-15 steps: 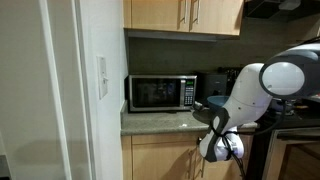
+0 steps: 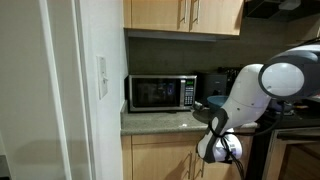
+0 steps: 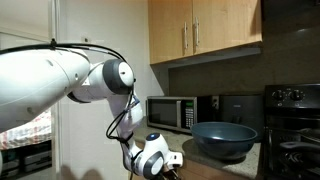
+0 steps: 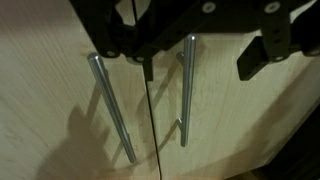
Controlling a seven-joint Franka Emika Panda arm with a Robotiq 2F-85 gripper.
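Two slim metal bar handles stand on pale wooden cabinet doors in the wrist view: a left handle point(image 4: 112, 105) and a right handle point(image 4: 187, 95). A dark seam parts the doors between them. My gripper is open in front of the doors, and the right handle appears between its dark fingers. Contact with the handle cannot be made out. In exterior view 1 the white arm point(image 2: 222, 146) reaches down before the lower cabinet point(image 2: 145, 158); the fingertips are hard to see there.
Above the lower cabinet runs a grey countertop point(image 2: 150, 124). On it stand a microwave point(image 2: 160, 92) and a large dark blue bowl point(image 3: 224, 139) near the edge. A stove point(image 3: 291, 125) is at the right, and upper cabinets point(image 3: 205, 30) hang overhead.
The arm's lower end has shifted slightly left in exterior view 1. Nothing else has visibly moved.
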